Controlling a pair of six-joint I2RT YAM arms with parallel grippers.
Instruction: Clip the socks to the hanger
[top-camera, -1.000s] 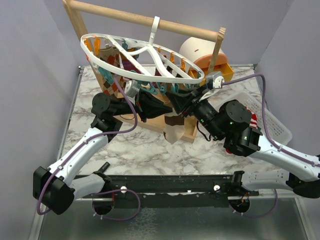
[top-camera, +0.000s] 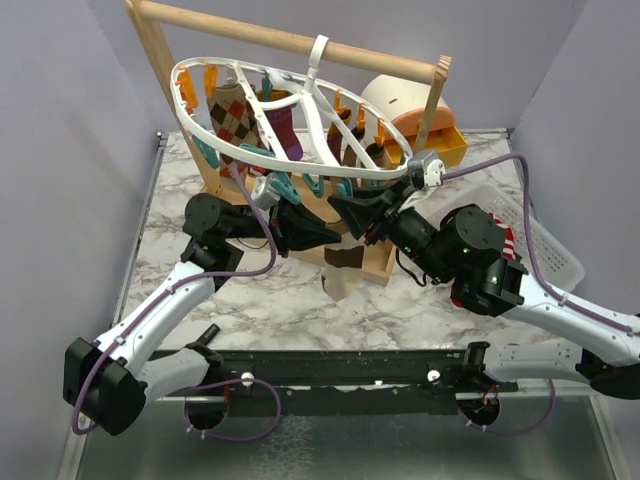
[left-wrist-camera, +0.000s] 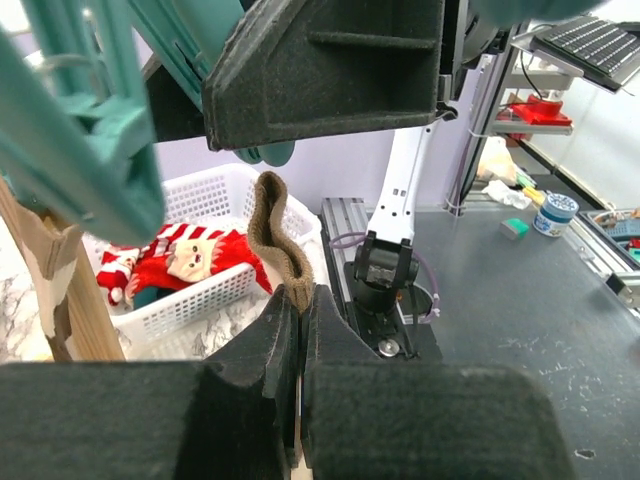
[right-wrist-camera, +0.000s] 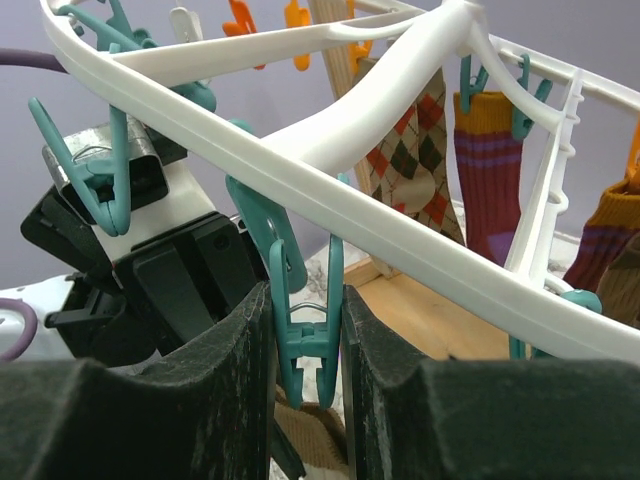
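Note:
A brown-and-cream sock hangs beneath the front rim of the white round hanger. My left gripper is shut on it, and a narrow fold of the sock stands up above the fingertips. In the right wrist view, my right gripper is shut on a teal clip at the hanger's rim. Below and behind that clip, part of the brown sock shows. In the top view both grippers meet close together under the rim, and the fingertips are partly hidden.
Other socks hang from the hanger, including an argyle one and a purple one. Several teal and orange clips line the rim. A wooden stand carries the hanger. A white basket with red-and-white items stands at right.
The hanger has tilted and shifted slightly right, its hanging socks showing more at the back. My left gripper and the sock have come a little lower in the top view. Both grippers stay shut.

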